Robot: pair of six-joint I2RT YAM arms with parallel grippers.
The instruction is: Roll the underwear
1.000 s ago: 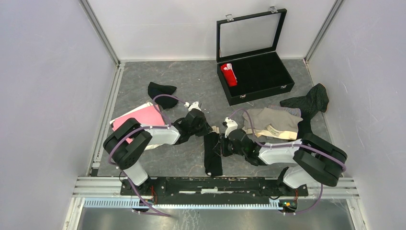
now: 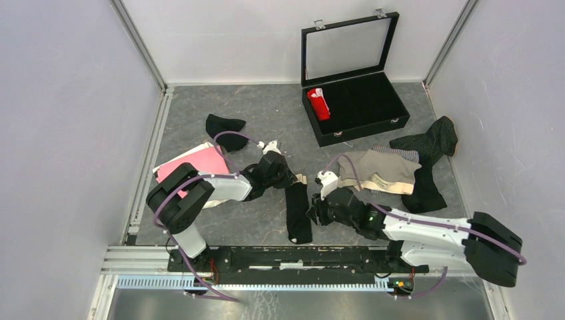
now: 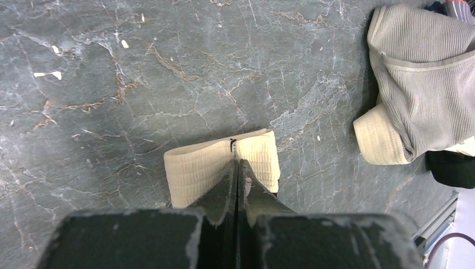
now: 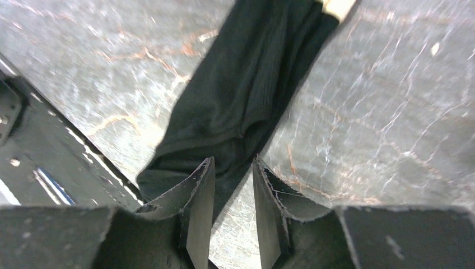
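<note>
Folded into a narrow strip, the black underwear (image 2: 299, 217) lies lengthwise on the table, its cream waistband (image 3: 193, 174) at the far end. My left gripper is shut with its tips against that waistband, beside a dark stitched mark; no cloth shows clearly between the fingers. At the strip's right side, toward the near end, my right gripper stands open above the cloth. Its left finger (image 4: 203, 193) overlaps the black fabric in the right wrist view, and nothing is pinched. A loose fold runs along the underwear (image 4: 215, 106).
An open black box (image 2: 360, 107) at the back holds a red roll (image 2: 318, 105). Grey underwear (image 2: 380, 167) and dark garments (image 2: 426, 190) lie to the right. A pink garment (image 2: 200, 162) and a black one (image 2: 225, 130) lie left. Bare table separates the box from the strip.
My right gripper has moved a little toward the front and right, its elbow swinging outward. The near end of the underwear has shifted slightly right. The left arm has stayed almost still.
</note>
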